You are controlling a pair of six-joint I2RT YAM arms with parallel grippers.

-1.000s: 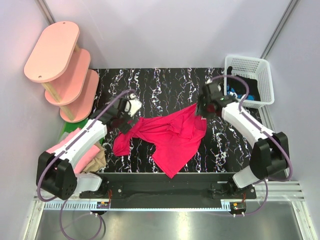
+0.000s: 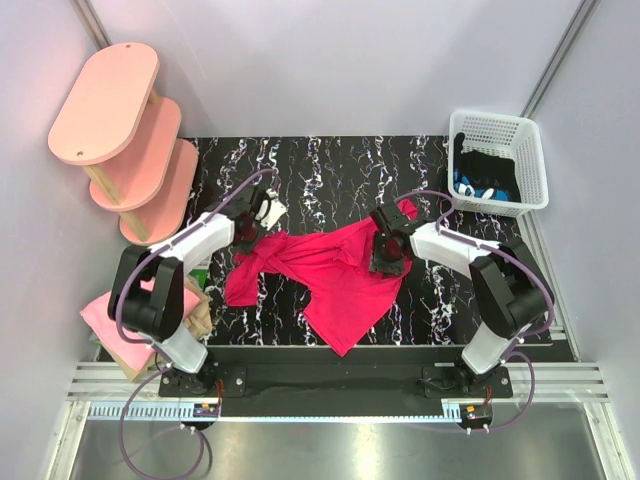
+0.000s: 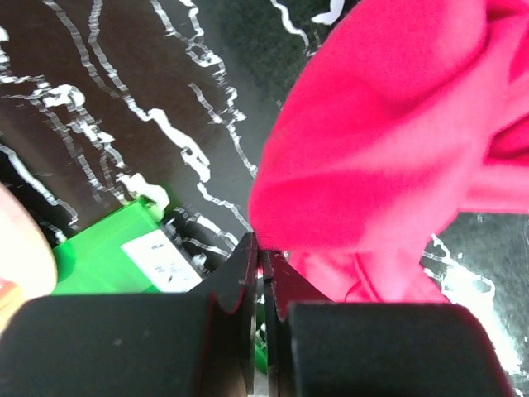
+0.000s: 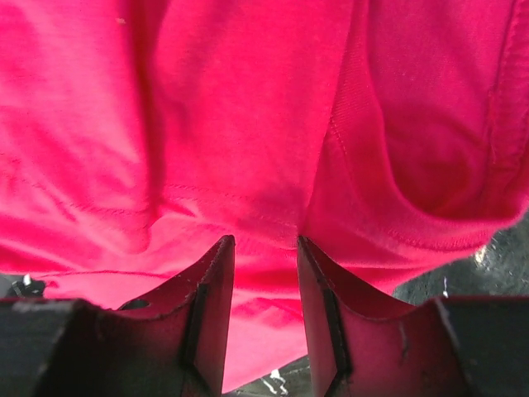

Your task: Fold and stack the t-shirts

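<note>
A rumpled red T-shirt (image 2: 350, 305) lies spread across the dark marble table, one part pointing toward the front edge. At its left end my left gripper (image 2: 245, 240) is shut at a bunched fold (image 3: 372, 149); whether cloth is pinched between its fingertips is hard to tell. On the shirt's right part, my right gripper (image 2: 388, 258) is part open, its fingertips (image 4: 221, 258) just over layered fabric (image 4: 223, 124) with seams.
A pink tiered shelf (image 2: 103, 100) stands at the back left, with folded pink and tan cloths (image 2: 120, 325) below it. A white basket (image 2: 530, 150) holding dark and blue items sits at the back right. The back middle table is clear.
My right gripper has come down and toward the front onto the shirt's right part. The left arm has shifted slightly at the shirt's left end.
</note>
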